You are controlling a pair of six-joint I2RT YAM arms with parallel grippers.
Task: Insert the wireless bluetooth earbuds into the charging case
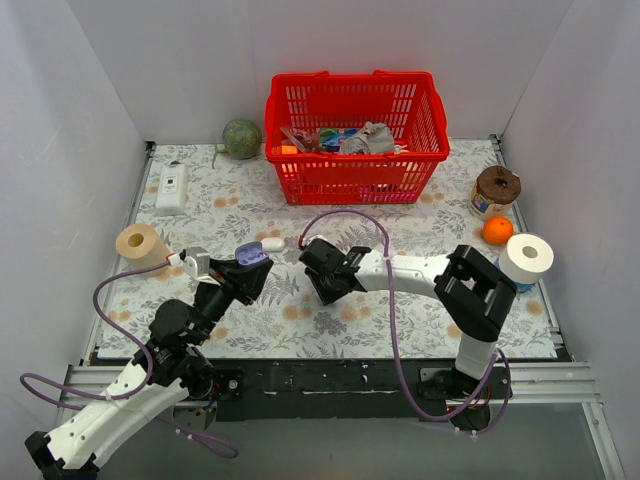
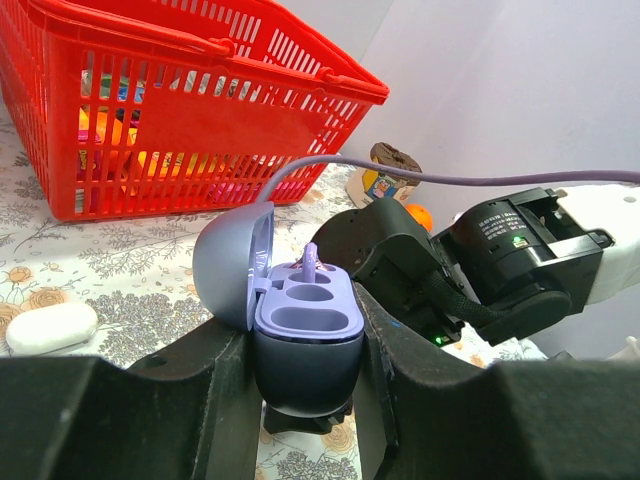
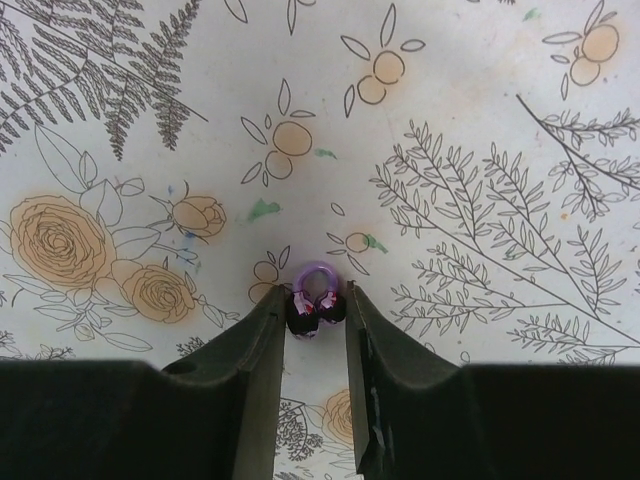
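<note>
The open lavender charging case [image 2: 305,330] is held upright in my left gripper, shut on it, with one purple earbud piece [image 2: 310,262] visible in its top. In the top view the case [image 1: 250,252] is left of centre. My right gripper is low over the floral mat, its fingertips part open around a purple earbud [image 3: 316,280] with a loop and dark tips. A white oval object [image 2: 50,325] lies on the mat right of the case.
A red basket [image 1: 356,184] with assorted items stands at the back. A tape roll [image 1: 141,234], power strip [image 1: 172,188], melon [image 1: 241,138], orange [image 1: 497,230], can [image 1: 494,191] and paper roll [image 1: 525,259] sit round the edges. The front middle is clear.
</note>
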